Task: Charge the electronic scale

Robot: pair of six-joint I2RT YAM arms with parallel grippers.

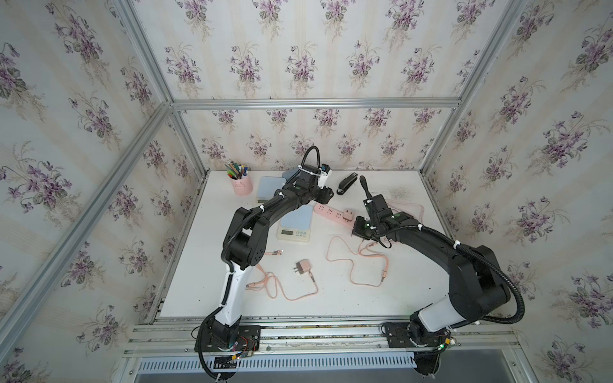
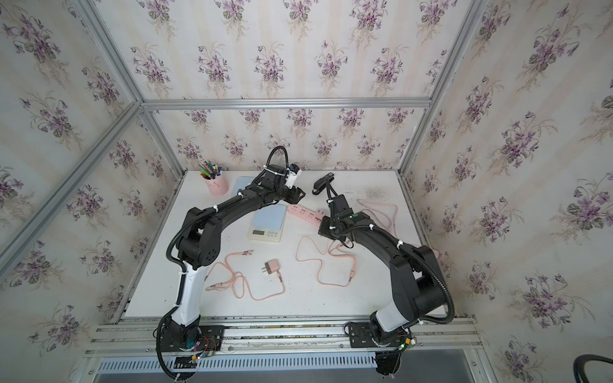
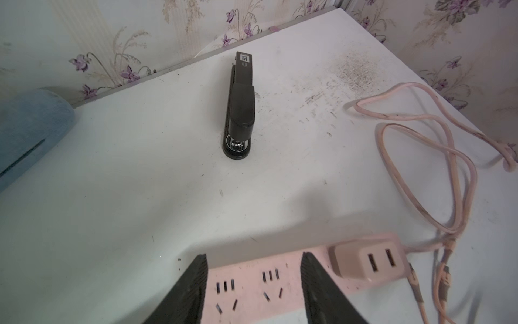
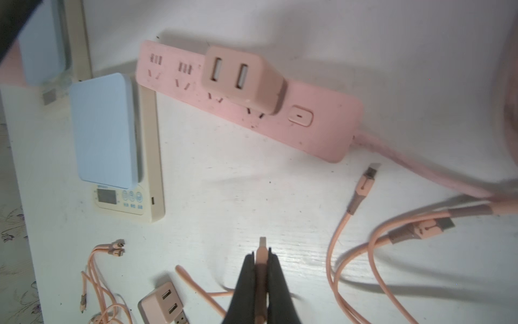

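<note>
A cream electronic scale [image 4: 152, 178] with a light blue plate lies on the table, left of the pink power strip [image 4: 323, 121]. On the strip sits a pink charger block [image 4: 237, 81], its two USB ports facing up. My right gripper is shut, with a slim pink cable connector [image 4: 261, 280] between its fingers, tip pointing outward, in front of the strip. My left gripper stands part open above the strip's left sockets, nothing between its fingers. A second scale [image 1: 269, 186] lies farther back, partly hidden by the left arm.
Behind the strip lie a black stapler [image 3: 241, 108] and a blue case [image 3: 32, 129]. A loose plug block [image 1: 302, 265] and tangled cables [image 1: 271, 281] lie in front; more pink cables [image 1: 370, 255] lie right. A pen cup [image 1: 242, 185] stands back left.
</note>
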